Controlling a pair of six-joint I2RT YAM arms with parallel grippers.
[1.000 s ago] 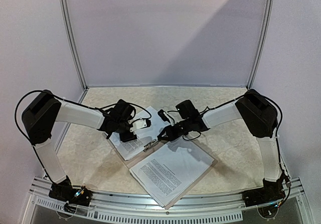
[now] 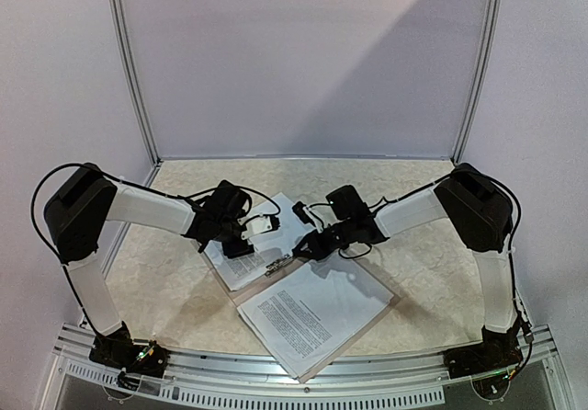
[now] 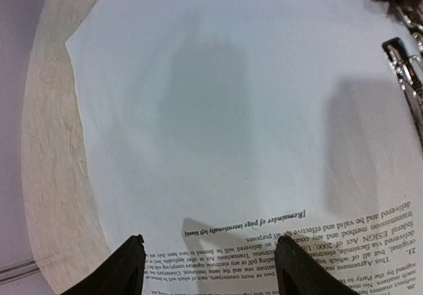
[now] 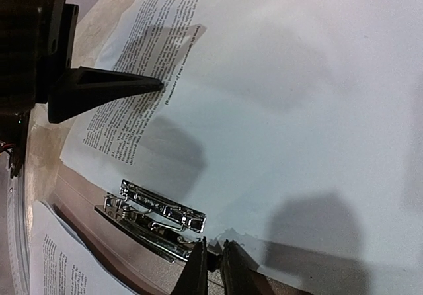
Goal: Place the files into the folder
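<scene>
In the top view an open folder lies across the table, with printed sheets on its near right half. More sheets lie on its far left half, beside the metal clip. My left gripper is open over the print of these far sheets, nothing held between its wide-set fingers. The right gripper reaches the end of the clip by the spine; its fingers stand close together with a dark piece between them. Whether they grip that piece is unclear.
Bare table lies to the right of the folder and also to the left. Both grippers work close together over the far half, the left one's fingers showing in the right wrist view. A metal rail runs along the front edge.
The far sheets and the clip have shifted slightly to the right. My right gripper has moved a little the same way; the left arm has moved only slightly. The near sheets look unmoved.
</scene>
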